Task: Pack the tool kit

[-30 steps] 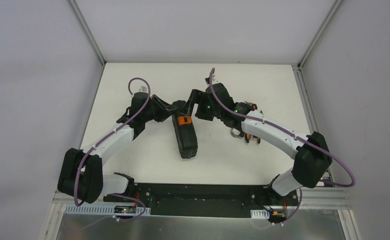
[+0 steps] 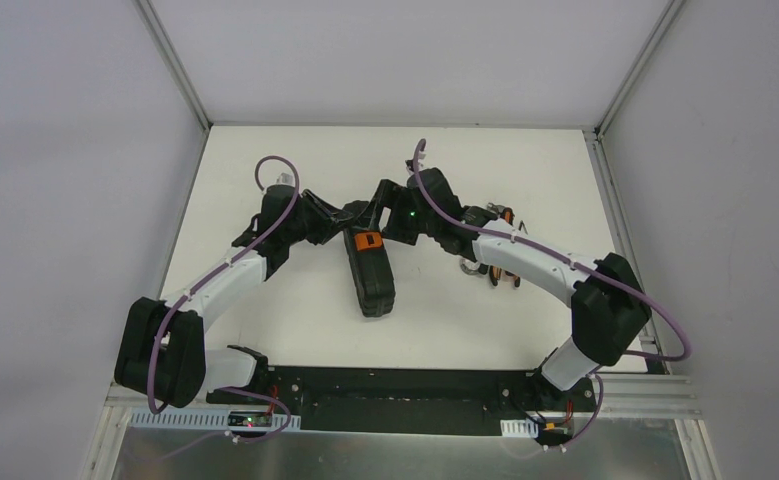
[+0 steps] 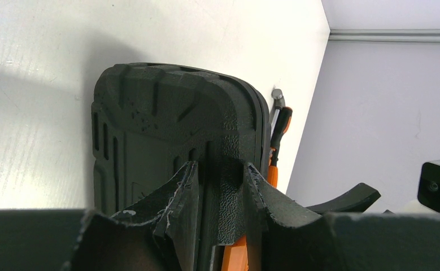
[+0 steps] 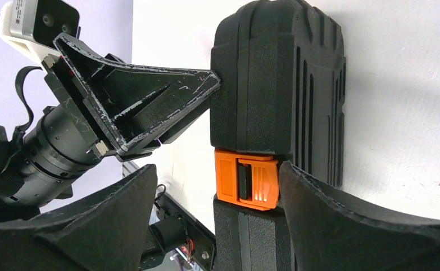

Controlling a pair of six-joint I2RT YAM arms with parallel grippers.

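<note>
A black tool case with an orange latch stands on its long side in the middle of the white table. My left gripper is shut on the far end of the case, seen close up in the left wrist view. My right gripper is part open beside the orange latch in the right wrist view, its fingers either side of the latch side of the case; whether they touch it I cannot tell.
Tools, including pliers and a roll-like item, lie at the right, partly under my right arm. A hammer and screwdriver show in the left wrist view. The front and left table areas are clear.
My right arm has shifted slightly left and down toward the case's latch. The left arm and the case have not visibly moved.
</note>
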